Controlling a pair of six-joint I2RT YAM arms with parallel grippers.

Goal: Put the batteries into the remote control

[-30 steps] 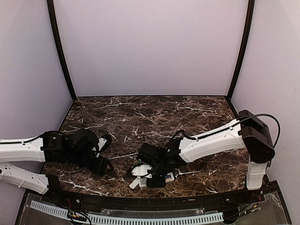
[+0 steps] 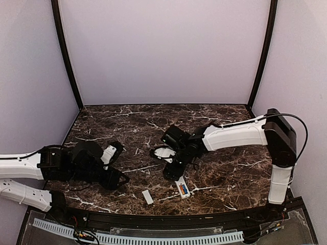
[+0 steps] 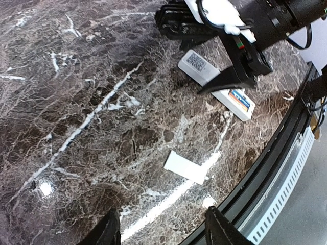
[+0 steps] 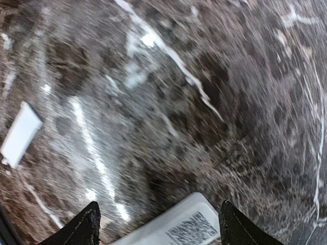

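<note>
The remote [image 2: 182,190] lies face down near the front edge, its battery bay showing coloured batteries at one end; in the right wrist view its pale end [image 4: 190,227] is between and below the fingertips. A small white cover [image 2: 147,197] lies apart to its left, also in the left wrist view [image 3: 185,167]. My right gripper [image 2: 172,171] is open just above the remote's far end, holding nothing visible. My left gripper [image 2: 117,181] hangs left of the cover, its fingers parted with nothing between them.
The dark marble table [image 2: 153,120] is clear at the back. The front rail [image 2: 153,218] runs close below the cover and remote. Walls stand at both sides and the back.
My right gripper has risen and moved back, and the remote now lies turned more front-to-back.
</note>
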